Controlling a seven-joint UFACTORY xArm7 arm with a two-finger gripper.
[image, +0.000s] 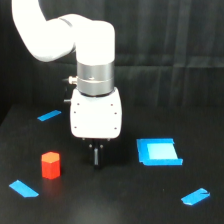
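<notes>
A small red-orange hexagonal block (51, 165) sits on the black table at the left. To its right and a little higher in the picture, the gripper (97, 160) hangs from the white arm, pointing down. It is dark against the dark table, so I cannot make out how its fingers stand. The block stands apart from it. At the right lies a light square outlined in blue tape (161, 151), with nothing on it.
Strips of blue tape lie on the table at the back left (49, 115), front left (24, 189) and front right (195, 197). The middle of the table is otherwise bare. A black curtain (170, 60) hangs behind.
</notes>
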